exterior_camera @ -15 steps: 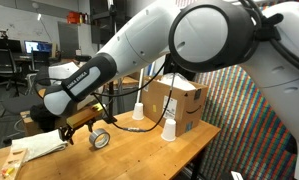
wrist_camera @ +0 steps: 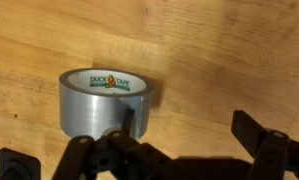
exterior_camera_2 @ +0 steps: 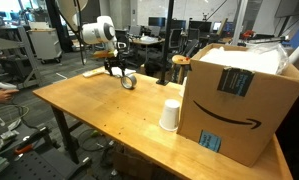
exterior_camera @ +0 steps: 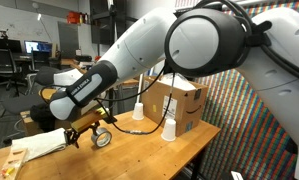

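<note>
A silver roll of duct tape (wrist_camera: pixel 104 103) with a "Duck Tape" label lies left of centre in the wrist view. It shows as a grey ring (exterior_camera: pixel 102 136) on the wooden table in exterior view 1, and as a small ring (exterior_camera_2: pixel 128 82) in exterior view 2. My gripper is open, its two dark fingers wide apart with bare wood between them. The left finger (wrist_camera: pixel 111 150) overlaps the roll's lower right side in the picture; whether they touch I cannot tell. In exterior view 1 the gripper (exterior_camera: pixel 84 135) is close beside the roll, on its left.
Farther along the table stand a cardboard box (exterior_camera_2: pixel 227 110) and a white cup (exterior_camera_2: pixel 169 115); a second cup (exterior_camera: pixel 138 110) shows in exterior view 1. A white cloth (exterior_camera: pixel 45 143) lies at the left. The table's front middle (exterior_camera: pixel 119 160) is clear.
My arm and gripper have shifted slightly to the right in exterior view 1, closer to the roll. The roll looks to be in about the same place.
</note>
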